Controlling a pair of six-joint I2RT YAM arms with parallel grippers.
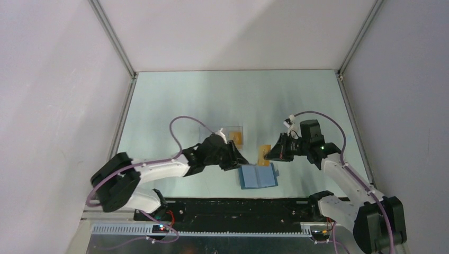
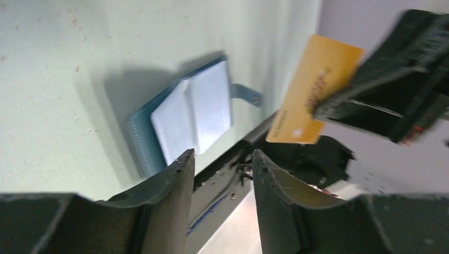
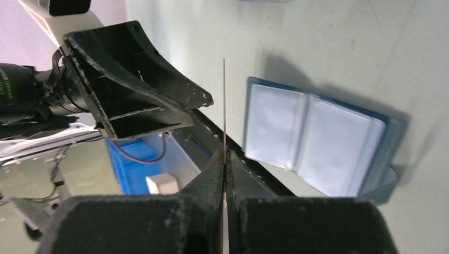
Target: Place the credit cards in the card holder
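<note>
My right gripper (image 1: 270, 154) is shut on a gold credit card, held upright and seen edge-on in the right wrist view. The blue card holder (image 1: 258, 175) lies open on the table below it, showing two clear sleeves. My left gripper is part open with nothing between its fingers, at the holder's upper left in the top view; in the right wrist view it hangs left of the card.
A clear box (image 1: 235, 137) with gold cards inside lies behind the grippers. The table's front edge (image 1: 212, 198) runs just beyond the holder, with a dark gap past it. The back of the table is clear.
</note>
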